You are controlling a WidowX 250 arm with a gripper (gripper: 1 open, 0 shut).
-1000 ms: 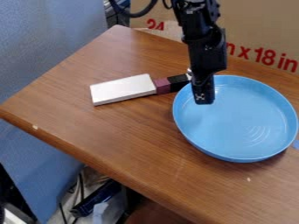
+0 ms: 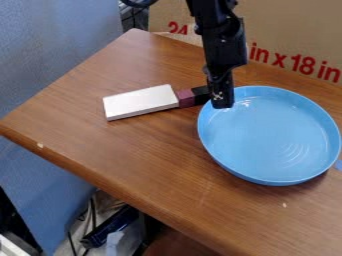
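Note:
A flat white board with a maroon and black handle lies on the wooden table, pointing toward the plate. The black gripper hangs down over the handle's right end, at the upper left rim of the light blue plate. Whether its fingers are open or shut, or hold the handle, I cannot tell.
The bare table is clear in front and to the left. A cardboard box stands behind. The table's left edge drops to cables and clutter on the floor below.
The arm and gripper have moved slightly left and up, from over the plate's rim toward the handle. The board and plate look unchanged.

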